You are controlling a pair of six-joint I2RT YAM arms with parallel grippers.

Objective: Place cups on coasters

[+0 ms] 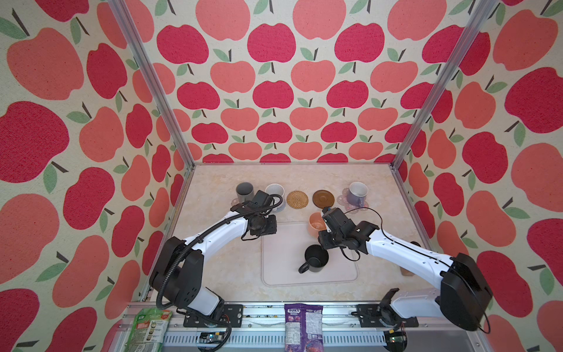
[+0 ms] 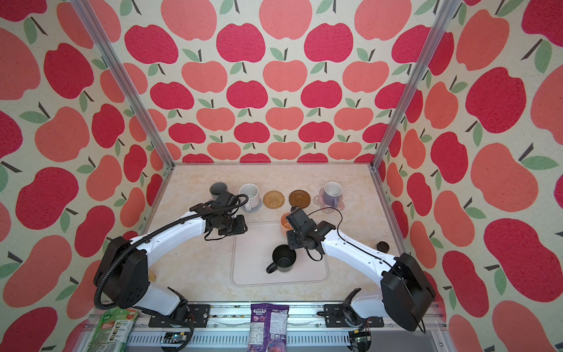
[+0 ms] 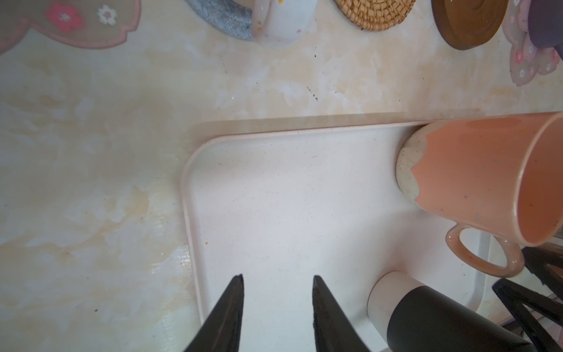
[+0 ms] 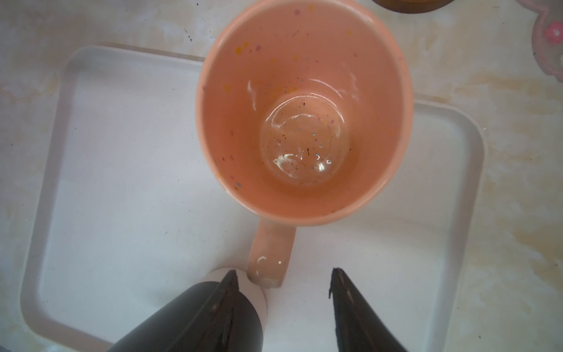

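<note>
In the right wrist view an orange cup (image 4: 305, 135) stands upright in the white tray, its handle (image 4: 272, 252) pointing toward my right gripper. Those fingers are apart, one on each side of the handle in that view, with space between handle and right finger. A black cup (image 1: 315, 257) stands upright nearer the front. My left gripper is open and empty over the tray's left part. Two coasters lie bare behind the tray: a woven one (image 1: 297, 199) and a brown wooden one (image 1: 323, 199).
A grey cup (image 1: 244, 191), a white cup (image 2: 249, 195) and a lavender cup (image 2: 332, 192) stand on coasters along the back. The left half of the white tray (image 3: 281, 193) is clear.
</note>
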